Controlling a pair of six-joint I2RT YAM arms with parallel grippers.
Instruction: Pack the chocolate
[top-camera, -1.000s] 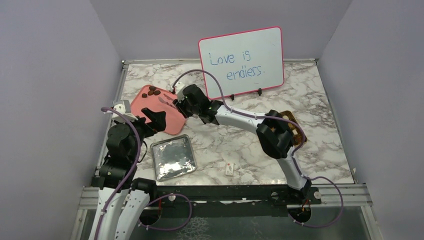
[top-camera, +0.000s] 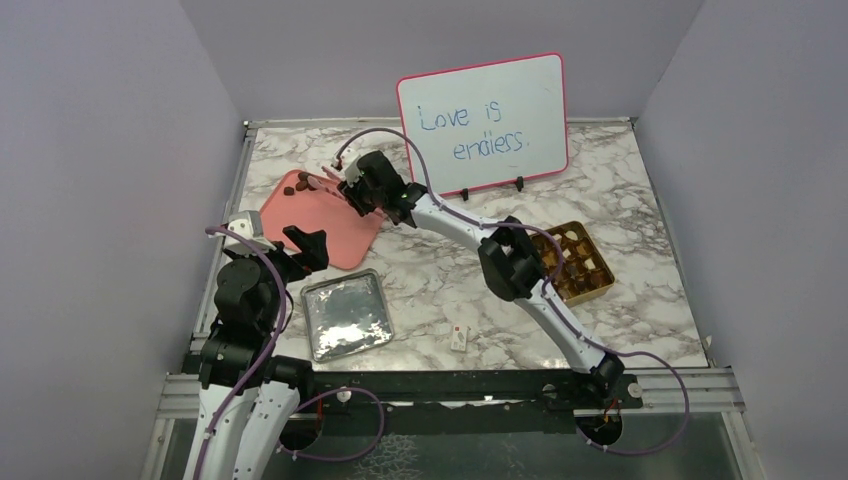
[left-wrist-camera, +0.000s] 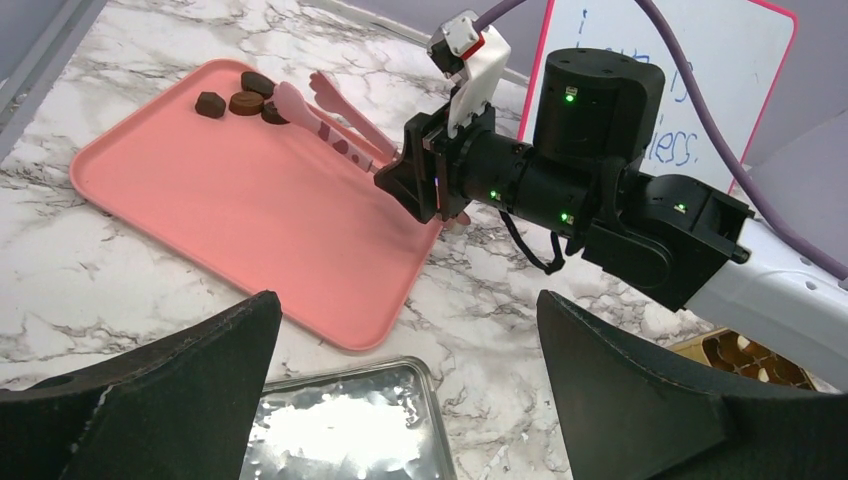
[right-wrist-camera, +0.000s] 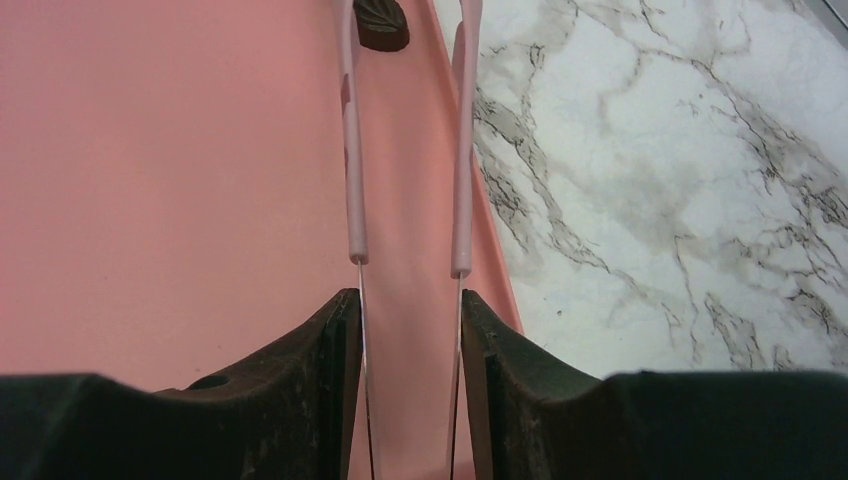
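Note:
My right gripper (top-camera: 355, 198) holds pink-tipped metal tongs (right-wrist-camera: 463, 190) over the pink tray (left-wrist-camera: 230, 200). In the right wrist view a dark chocolate (right-wrist-camera: 381, 28) sits between the tong tips, near the tray's edge; whether they touch it is unclear. Several chocolates (left-wrist-camera: 247, 101) are grouped at the tray's back left. My left gripper (top-camera: 305, 250) is open above the front-left area, its fingers empty in the left wrist view.
A metal tray (top-camera: 347, 316) lies at the front left. A gold box with compartments (top-camera: 590, 278) is on the right, partly behind the right arm. A whiteboard (top-camera: 483, 120) stands at the back, and a small card (top-camera: 459, 337) lies at the front.
The right arm swung slightly left toward the chocolates over the last second. The left arm is nearly still.

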